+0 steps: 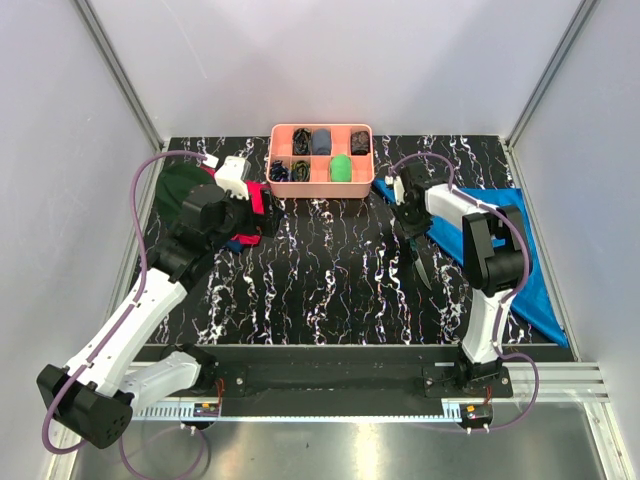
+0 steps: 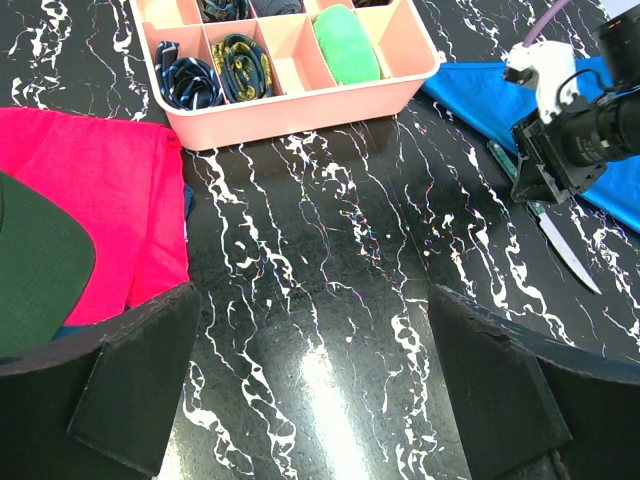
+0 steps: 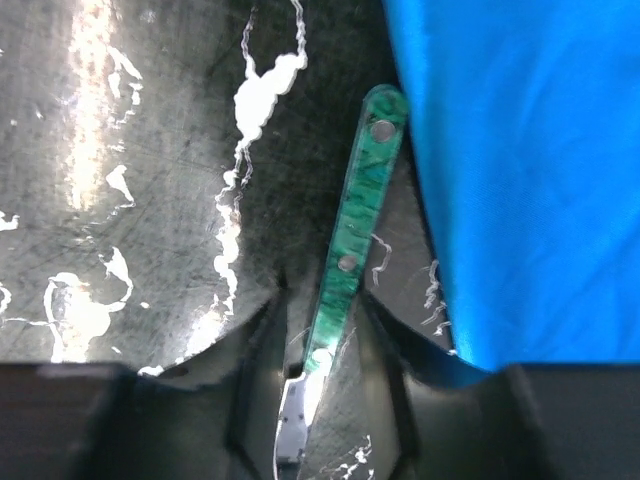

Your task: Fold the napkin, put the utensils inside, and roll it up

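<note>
A knife with a green handle point(image 3: 350, 230) and silver blade point(image 2: 567, 254) lies on the black marbled table beside the blue napkin point(image 3: 530, 170). My right gripper is low over the handle's lower end, fingers part open on either side of it; contact is unclear. In the left wrist view it appears over the knife's middle. My left gripper hangs open over the left side, nothing between its fingers, near red point(image 2: 110, 200) and dark green point(image 2: 35, 260) cloths.
A pink divided box point(image 1: 319, 190) holding rolled cloths stands at the back centre. The table's middle and front are clear. The napkin covers much of the right side.
</note>
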